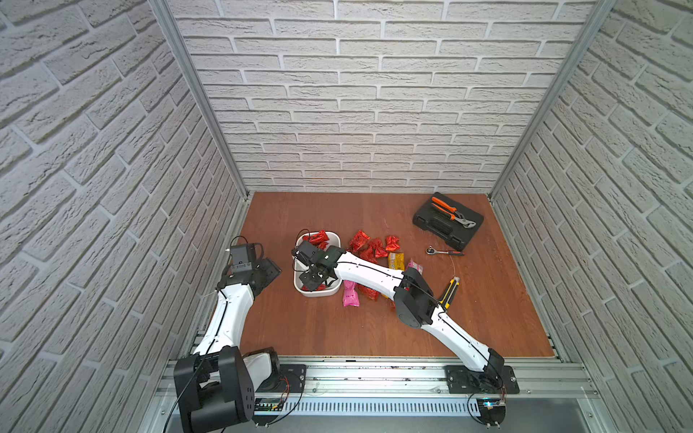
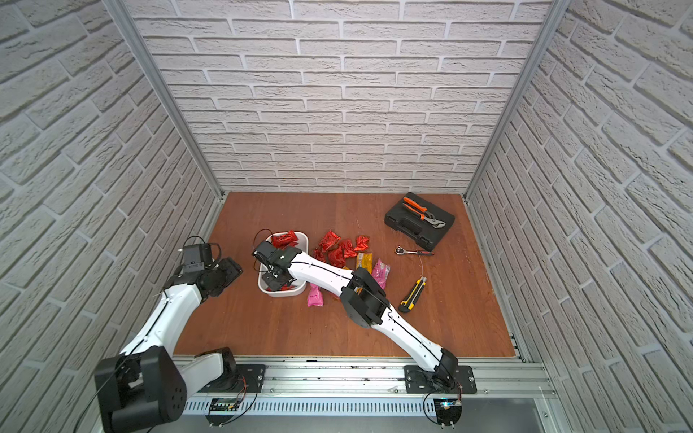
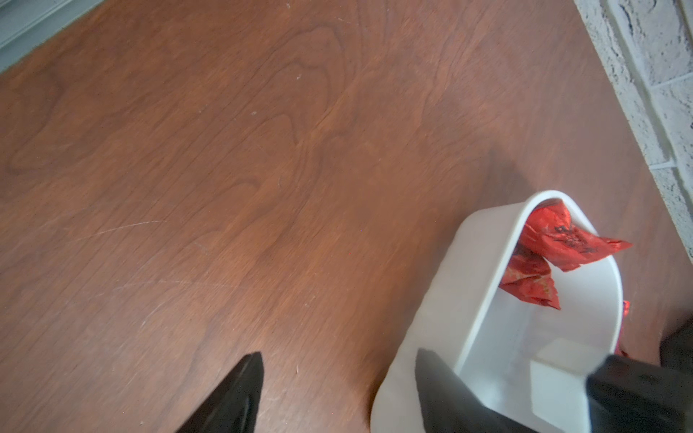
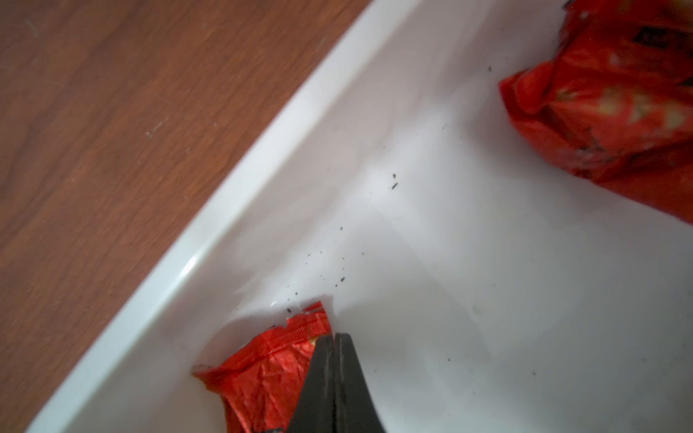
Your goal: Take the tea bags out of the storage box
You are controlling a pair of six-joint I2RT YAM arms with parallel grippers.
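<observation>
The white storage box [image 2: 304, 242] holds red tea bags [image 3: 566, 238] at its back and a small one [image 4: 260, 386] against a wall at the other end. My right gripper is down inside the box, shut, its fingertips touching or just over that small red bag; I cannot tell whether any foil is between them. My left gripper stands open at the left side of the table, beside the box, with nothing between its fingers.
Red, pink [image 1: 350, 292] and yellow [image 2: 364, 261] bags lie right of the box. A black case [image 1: 447, 220] with pliers, a ratchet [image 1: 444, 252] and a utility knife [image 2: 413, 294] lie further right. The table's back left is clear.
</observation>
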